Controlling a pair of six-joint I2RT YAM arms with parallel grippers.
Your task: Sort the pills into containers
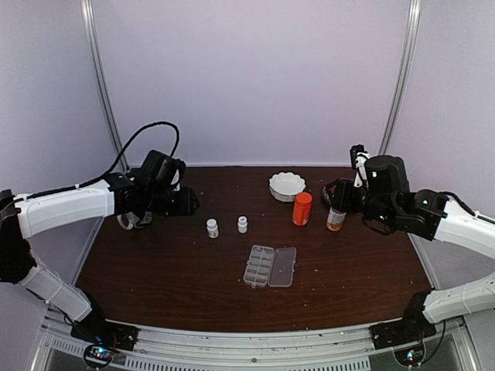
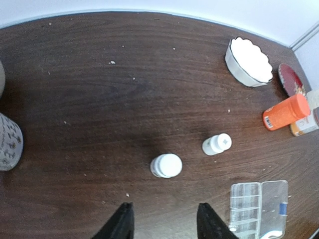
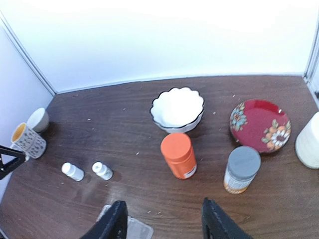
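Note:
The clear pill organizer [image 1: 260, 266] lies with its lid folded open at the front middle of the table. Behind it stand two small white bottles, a left one [image 1: 212, 229] and a right one [image 1: 242, 225]. An orange bottle [image 1: 302, 209] is upright right of centre, and a grey-capped jar [image 3: 242, 169] stands to its right. My left gripper is raised over the left side, its fingers apart with only table between them. High over the right side, my right gripper also has parted fingers and holds nothing.
A white scalloped bowl [image 1: 287, 186] sits at the back, with a red floral plate [image 3: 260, 125] to its right. A patterned cup [image 3: 31, 141] is at the far left, a white mug [image 3: 308, 142] at the far right. The table's front strip is clear.

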